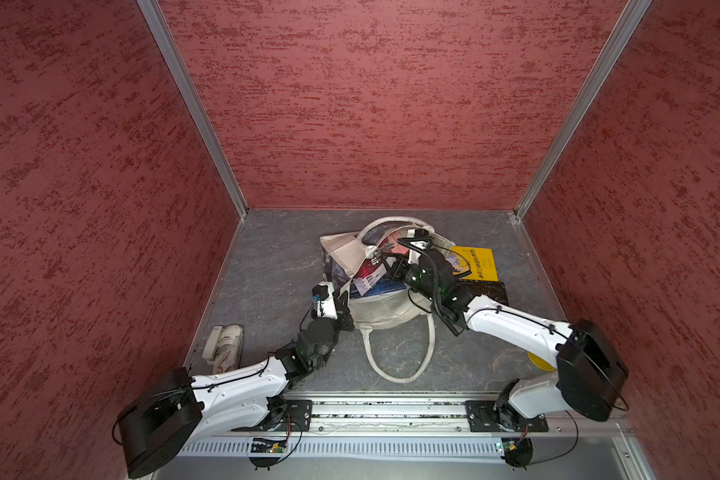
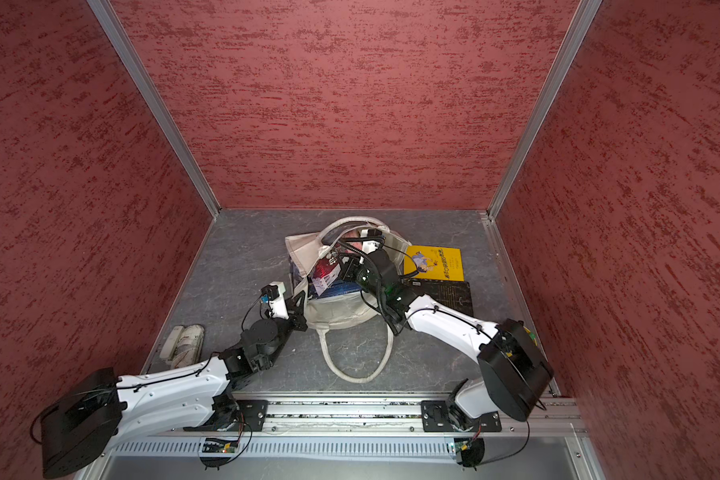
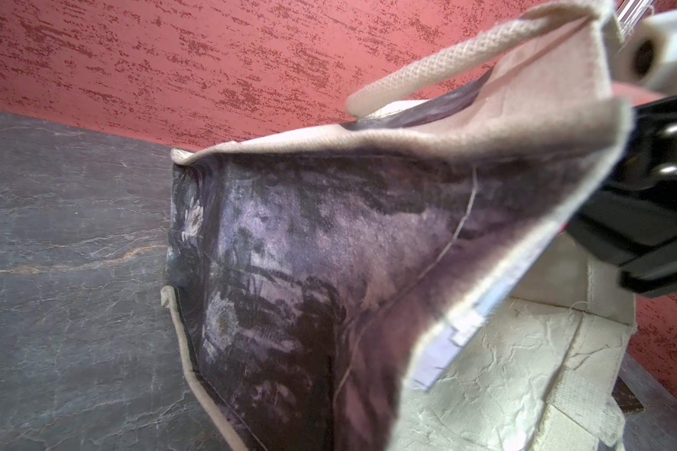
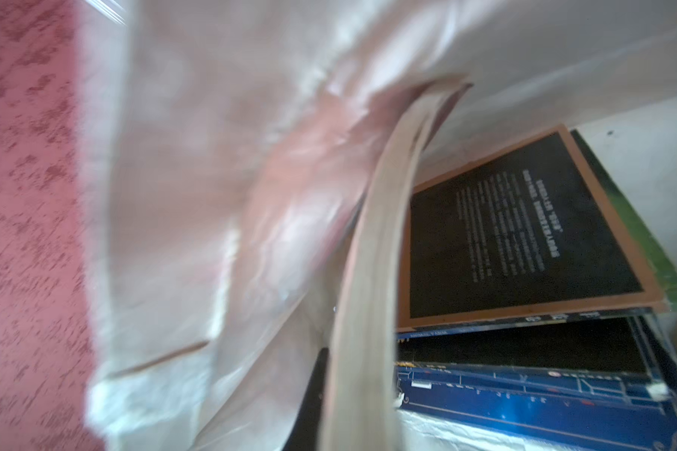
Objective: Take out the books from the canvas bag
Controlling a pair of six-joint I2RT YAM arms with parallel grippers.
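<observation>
The canvas bag stands open in the middle of the floor. My right gripper is shut on a pinkish-red book, raised into the bag's mouth. In the right wrist view, that book's pale page edge runs upward beside one black finger. A dark book with an orange border and blue books lie lower in the bag. My left gripper is at the bag's left front rim; its fingertips are hidden, and whether they grip the canvas is unclear.
To the bag's right lie a yellow book and a black book. The right arm mostly covers a yellow bucket. White shoes sit at far left. The floor left of the bag is clear.
</observation>
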